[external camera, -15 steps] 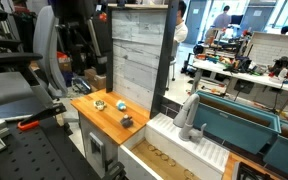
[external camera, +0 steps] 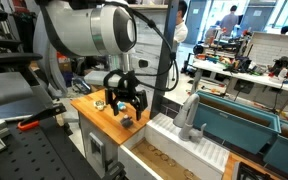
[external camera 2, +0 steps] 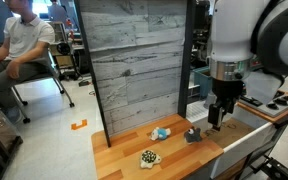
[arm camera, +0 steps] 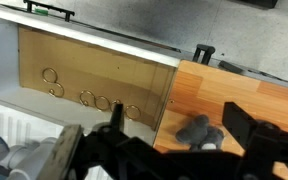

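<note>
My gripper (external camera: 127, 98) hangs over the wooden counter (external camera: 99, 112), its fingers wide apart and nothing seen held between them. In the wrist view a small dark grey object (arm camera: 198, 131) lies on the wood below the gap between the fingers, closer to the right finger and partly hidden by the gripper. The grey object (external camera 2: 193, 135) rests near the counter's drawer-side end in exterior view 2. Also on the counter are a light blue and white item (external camera 2: 161, 133) and a patterned cream-coloured item (external camera 2: 150, 159).
Beside the counter is an open drawer (external camera: 149, 142) with several rings lying in it. A grey tap (external camera: 188, 115) stands beyond the drawer. A tall white plank panel (external camera 2: 144, 72) rises behind the counter.
The arm has come into view in exterior view 1, and is now low over the counter. The objects on the counter show no clear movement.
</note>
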